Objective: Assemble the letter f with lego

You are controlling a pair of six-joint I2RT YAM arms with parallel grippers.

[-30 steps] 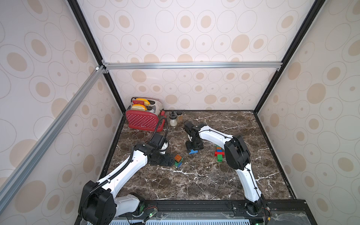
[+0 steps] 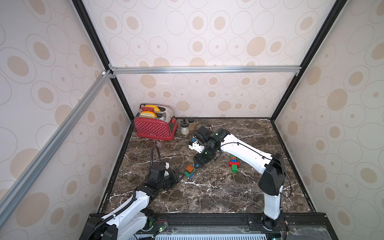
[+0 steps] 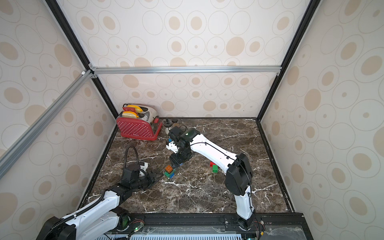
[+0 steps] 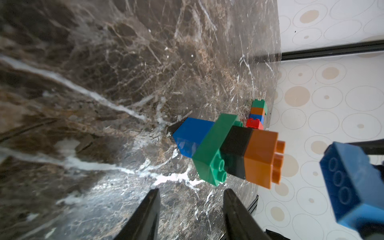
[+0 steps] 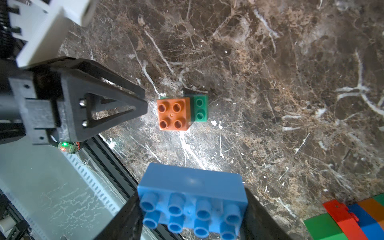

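My right gripper (image 2: pixel 198 162) is shut on a blue eight-stud brick (image 5: pixel 192 184), held above the table just to the right of a stack: orange brick (image 4: pixel 260 156) on black (image 4: pixel 232 150), green (image 4: pixel 208 160) and blue (image 4: pixel 188 134) bricks. My left gripper stands open low beside that stack, on its left, with nothing between its fingers. A separate group of green, red (image 5: pixel 336 212), blue and orange bricks (image 2: pixel 234 168) lies on the right of the table.
A red toaster-like basket (image 2: pixel 154 128) with yellow items and small jars (image 2: pixel 184 128) stand at the back left. The marble table (image 2: pixel 212 192) is clear in front.
The right gripper has lifted the blue brick and moved left toward the orange-topped stack. The left arm has drawn back and down, its gripper now lower beside the stack.
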